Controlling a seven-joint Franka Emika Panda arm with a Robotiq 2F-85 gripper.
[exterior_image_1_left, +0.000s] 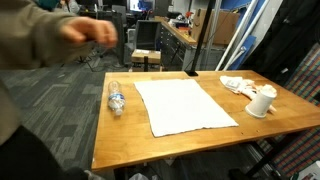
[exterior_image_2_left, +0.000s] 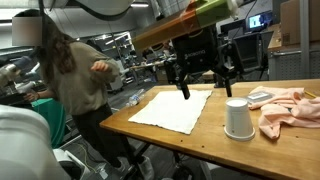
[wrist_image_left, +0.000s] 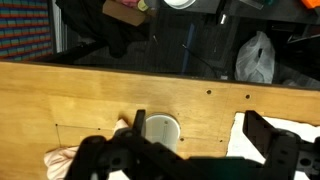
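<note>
In exterior view 2, my gripper (exterior_image_2_left: 205, 88) hangs over the table with its fingers wide apart and nothing between them. The wrist view also has the gripper open above the table edge. A white cup (exterior_image_2_left: 238, 120) stands on the table near the gripper; from above, the cup (wrist_image_left: 162, 130) shows as a round white shape partly behind the gripper. A white cloth (exterior_image_1_left: 185, 106) lies spread flat on the wooden table (exterior_image_1_left: 120, 146). Exterior view 1 does not show the gripper.
A clear plastic bottle (exterior_image_1_left: 116, 98) lies left of the cloth. Crumpled pinkish cloth (exterior_image_2_left: 284, 112) lies beside the cup. A person (exterior_image_2_left: 75, 75) stands at the table's far end. Bare wood runs along the front edge.
</note>
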